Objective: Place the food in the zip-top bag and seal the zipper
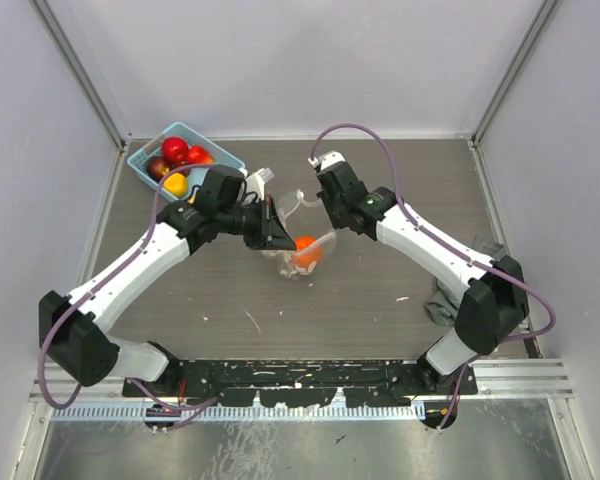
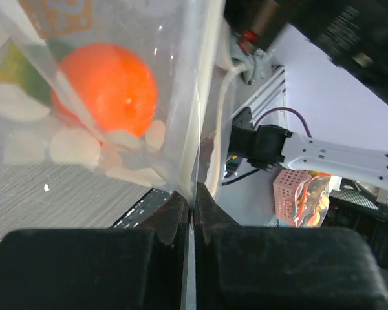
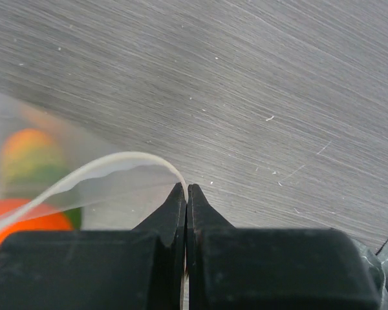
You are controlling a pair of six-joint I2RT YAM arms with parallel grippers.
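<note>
A clear zip top bag [image 1: 288, 264] hangs between both arms, with an orange food item [image 1: 307, 252] inside. In the left wrist view the orange item [image 2: 110, 87] shows through the plastic beside a yellow-green one [image 2: 22, 74]. My left gripper is shut on the bag's edge, whose plastic runs up from the fingertips. On the other side, my right gripper is shut on the bag's rim [image 3: 126, 157], a pale strip leading into its fingertips. The right wrist view also shows a yellow-green item [image 3: 32, 158] within the bag.
A light blue basket [image 1: 230, 158] holding red and yellow produce stands at the back left. Grey cloth [image 1: 446, 304] lies at the right, near the right arm. The front middle of the table is clear.
</note>
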